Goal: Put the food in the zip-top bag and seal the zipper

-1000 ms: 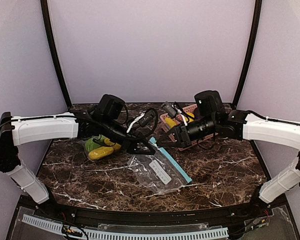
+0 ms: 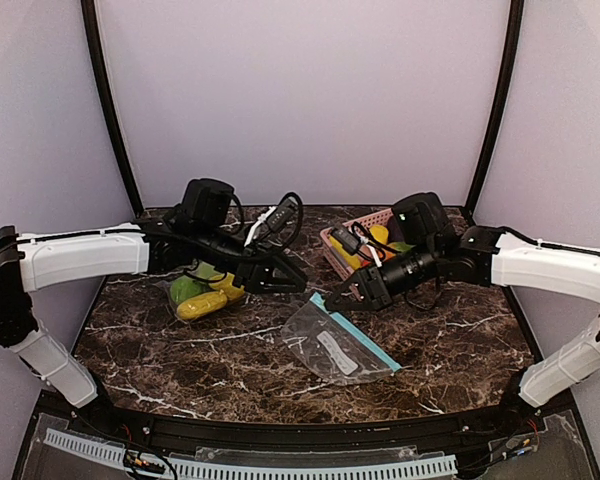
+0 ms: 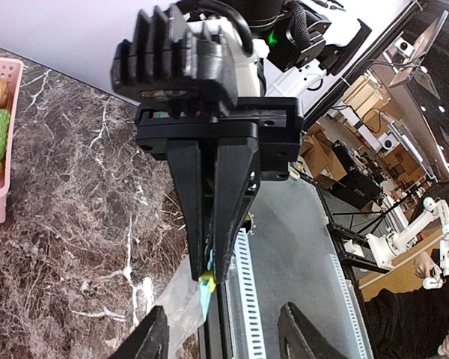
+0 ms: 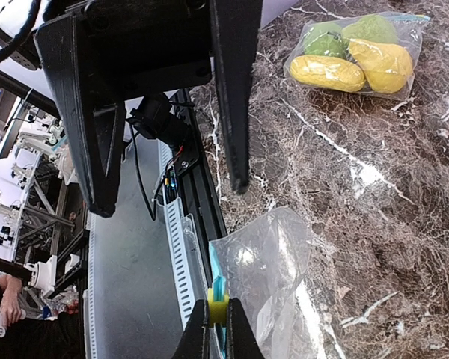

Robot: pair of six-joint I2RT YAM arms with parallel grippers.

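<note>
An empty clear zip top bag (image 2: 325, 345) hangs by one end of its blue zipper strip (image 2: 365, 343) from my right gripper (image 2: 332, 302). Seen from the right wrist, the fingers (image 4: 197, 333) are closed around the strip at its yellow slider (image 4: 218, 310). My left gripper (image 2: 303, 281) is just left of the bag's zipper corner. In the left wrist view its fingers (image 3: 151, 333) stand wide apart with nothing between them. A filled bag with green and yellow food lies on the table at the left.
At the back right, a pink basket (image 2: 342, 262) holds more food, partly hidden behind the right arm. The marble table (image 2: 180, 365) is bare across the front, and a dark rail runs along its front edge.
My left gripper has drawn back up and left from the bag's zipper corner. The right gripper has shifted slightly right and down, and the hanging bag has swung to the right.
</note>
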